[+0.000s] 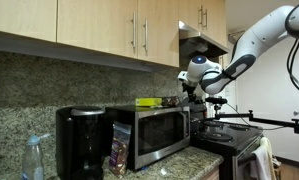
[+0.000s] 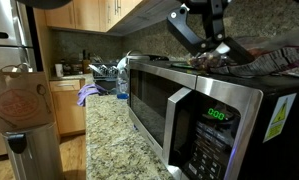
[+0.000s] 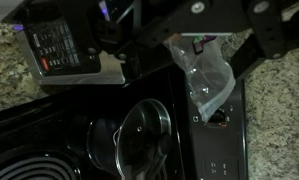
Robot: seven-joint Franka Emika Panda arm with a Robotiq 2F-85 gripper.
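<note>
My gripper (image 1: 185, 84) is above the right end of the microwave (image 1: 161, 135), beside the stove. In the wrist view its dark fingers come in from the top, and the gripper stands open. A clear, crumpled plastic bag (image 3: 205, 75) shows between and beyond the fingers; whether they touch it cannot be told. On the black stovetop below rests a pan with a glass lid (image 3: 143, 135). In exterior view 2, crumpled plastic packaging (image 2: 274, 52) lies on top of the microwave, partly behind the arm (image 2: 201, 35).
A yellow-green box (image 1: 149, 102) sits on the microwave. Left of it stand a snack bag (image 1: 120, 148), a black coffee maker (image 1: 81, 143) and a bottle (image 1: 32, 158). Cabinets (image 1: 109, 25) and the range hood (image 1: 201, 45) limit room above. The granite counter (image 2: 114, 135) before the microwave is clear.
</note>
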